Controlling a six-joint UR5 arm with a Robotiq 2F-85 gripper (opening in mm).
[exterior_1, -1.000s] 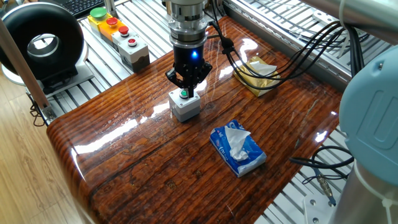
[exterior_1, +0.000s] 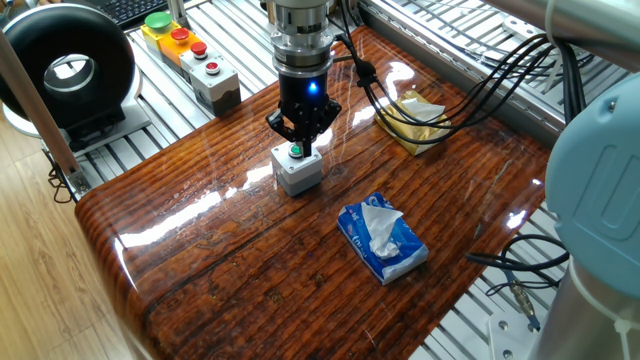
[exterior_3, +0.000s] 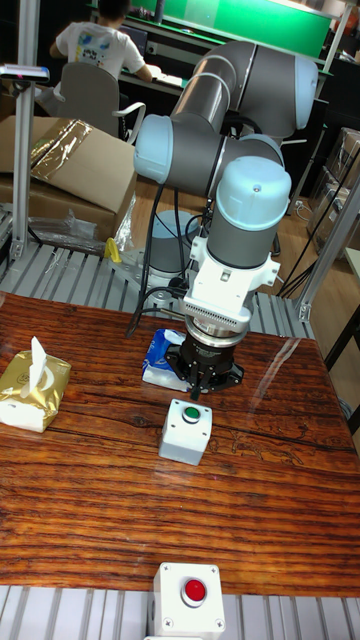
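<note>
A small light-grey box with a green push button on top stands upright on the glossy wooden table. My black gripper points straight down at this box, its fingertips brought together. In exterior view 1 the tips overlap the box top just beside the button. In exterior view 3 the gripper appears just behind the green button, on the robot's side of the grey box. Whether the tips touch the box cannot be told. Nothing shows between the fingers.
A blue tissue pack lies near the box, and a gold tissue pack sits farther off under hanging black cables. Beyond the table edge stand button boxes, one with a red button. Much of the tabletop is bare.
</note>
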